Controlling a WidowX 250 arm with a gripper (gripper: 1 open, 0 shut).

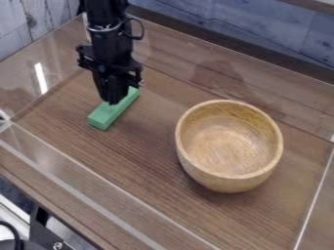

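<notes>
My black gripper (109, 75) hangs above the upper end of a green rectangular block (112, 114), which lies on the wooden table at left of centre. The gripper's tips are small and dark against the block and floor, so whether they are open or shut is unclear.
A large pale wooden bowl (229, 137) sits on the right of the table (170, 205). The front and centre back of the table are bare. A grey, cluttered area with cables lies beyond the left edge.
</notes>
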